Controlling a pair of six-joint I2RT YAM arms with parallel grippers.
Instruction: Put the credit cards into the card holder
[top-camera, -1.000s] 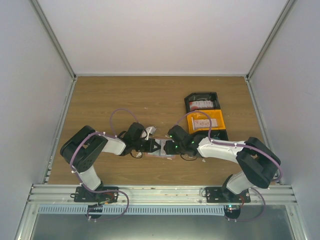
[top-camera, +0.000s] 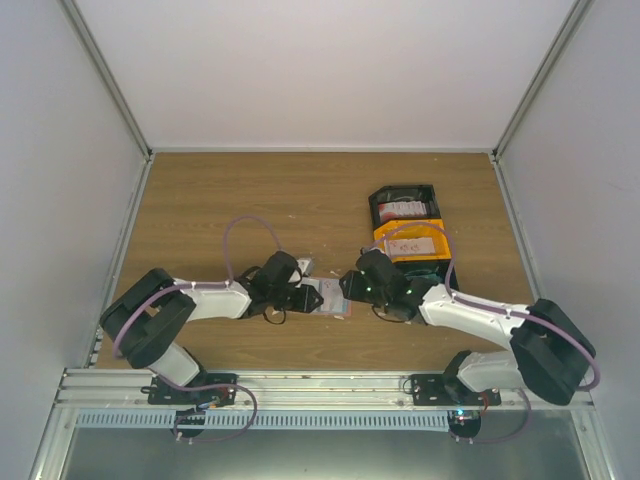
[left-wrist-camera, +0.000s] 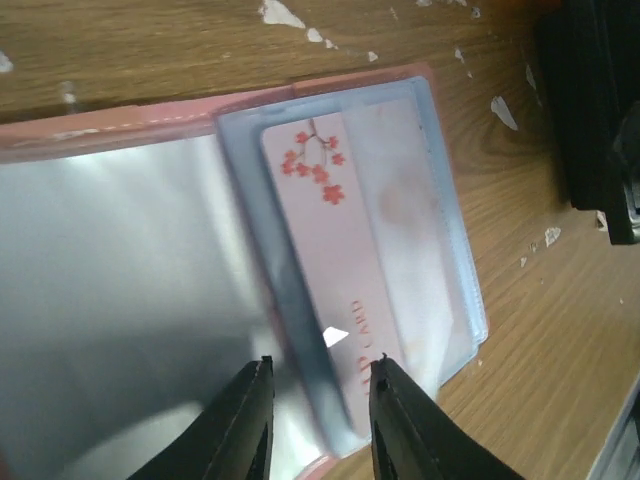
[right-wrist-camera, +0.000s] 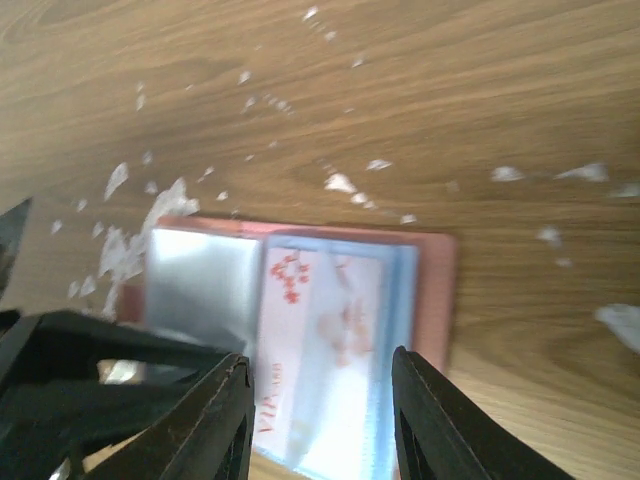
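The card holder (left-wrist-camera: 180, 130) lies open on the table, a pink-edged piece with clear sleeves. Its right side carries a pale card with a red blossom print, behind or in a clear blue-edged sleeve; the same printed card (right-wrist-camera: 283, 340) shows in the right wrist view. My left gripper is part open above the holder near the card's lower end, nothing between its fingers. To the right, my right gripper stands open over the holder's right part, empty. In the top view the arms partly cover the holder (top-camera: 335, 297).
At the right, a black bin (top-camera: 428, 193) and a yellow bin (top-camera: 441, 243) hold more pale printed cards (top-camera: 402, 209). Another dark bin is partly behind the right arm. The back left of the table (top-camera: 250, 185) is free.
My right gripper has moved right, away from the holder's middle. The left gripper has shifted slightly right and toward the front. The holder appears to stay in place.
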